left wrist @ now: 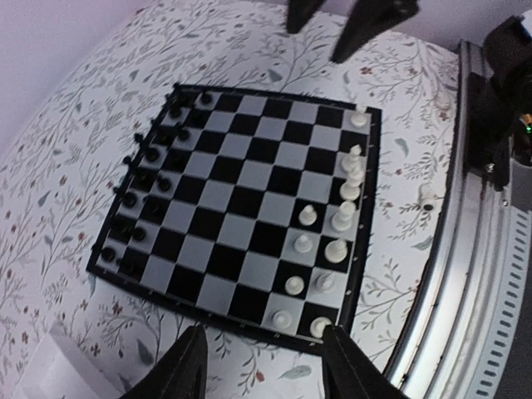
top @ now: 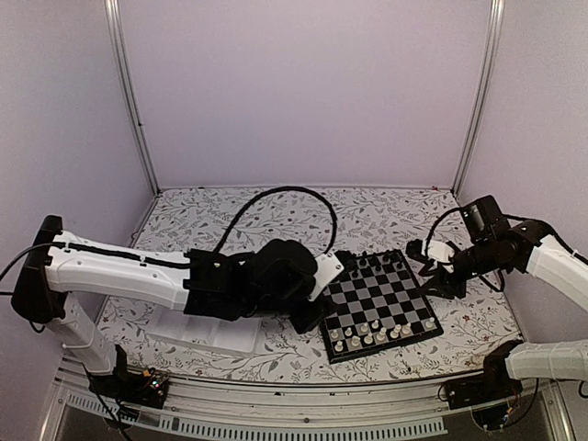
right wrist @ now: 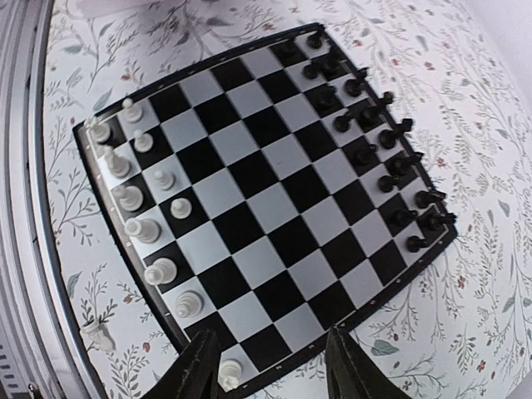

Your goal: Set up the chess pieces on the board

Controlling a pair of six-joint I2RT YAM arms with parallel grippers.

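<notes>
The chessboard carries black pieces along its far edge and white pieces along the near edge, with several set forward. A loose white piece lies on the table beside the near edge. My left gripper is above the board's left side, open and empty. My right gripper is open and empty over the board's right side; a white piece stands below its left finger.
A white sectioned tray lies left of the board, partly under the left arm. The table's back is clear. A metal rail runs along the front.
</notes>
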